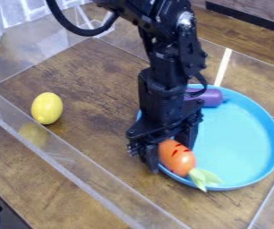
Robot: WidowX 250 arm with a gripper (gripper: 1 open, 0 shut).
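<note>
My black gripper [164, 141] reaches down into the left part of a light blue bowl [241, 134], its fingers closed around an orange toy carrot [178, 159] with dark stripes and pale green leaves. The carrot lies tilted along the bowl's near-left side, its upper end hidden by the gripper. Behind the arm, a purple toy eggplant [207, 97] rests at the back of the bowl.
A yellow toy lemon [47, 107] sits on the wooden surface [80, 170] to the left, with open wood around it. Clear plastic edges run along the left and front.
</note>
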